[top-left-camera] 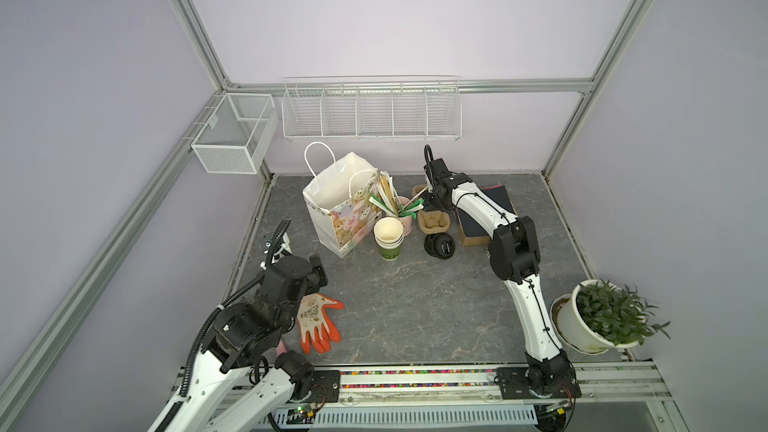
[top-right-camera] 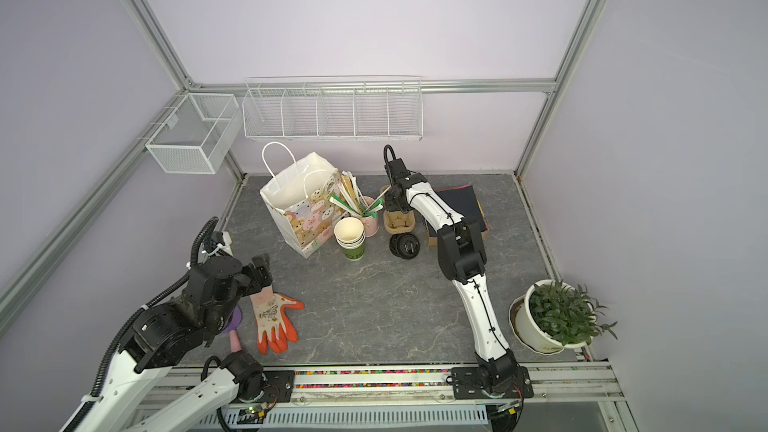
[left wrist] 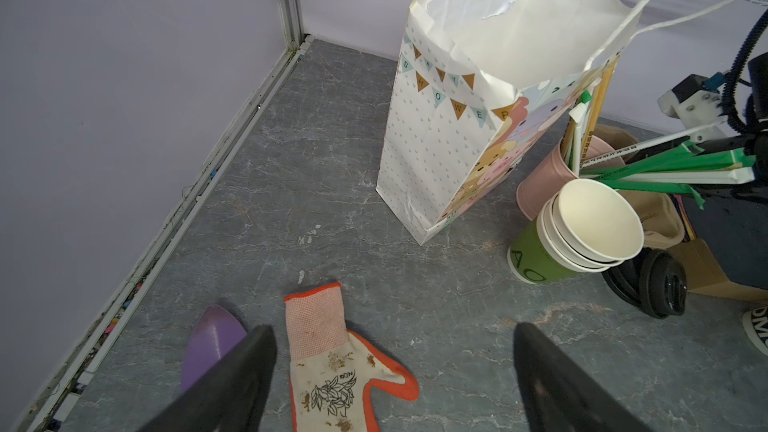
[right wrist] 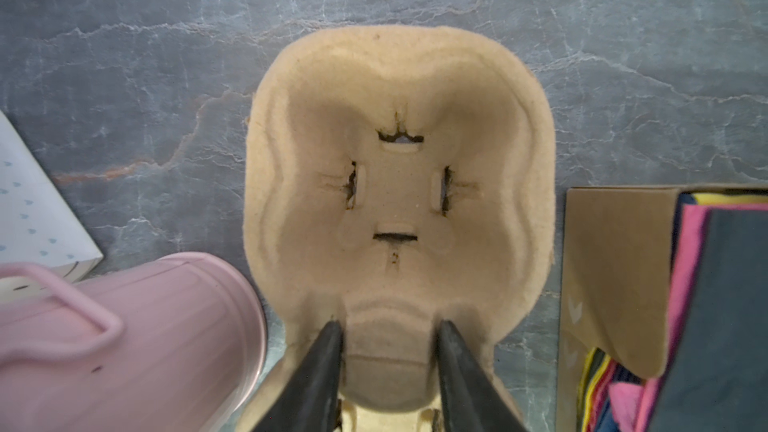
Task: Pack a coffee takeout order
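Observation:
My right gripper is down on the narrow middle part of a brown pulp cup carrier (right wrist: 400, 72), fingers either side of it, partly open; whether it grips is unclear. A white patterned paper bag (top-left-camera: 336, 224) stands back left. In front of the pink straw holder (top-right-camera: 369, 224) are stacked paper cups (top-left-camera: 389, 241) and black lids (top-left-camera: 440, 245). My left gripper hangs open and empty over the front left, above an orange-white glove (left wrist: 328, 384).
A cardboard box (right wrist: 608, 272) with dark contents is right of the carrier. A potted plant (top-left-camera: 608, 312) sits front right, wire baskets (top-left-camera: 368, 112) hang behind, and the centre front is clear.

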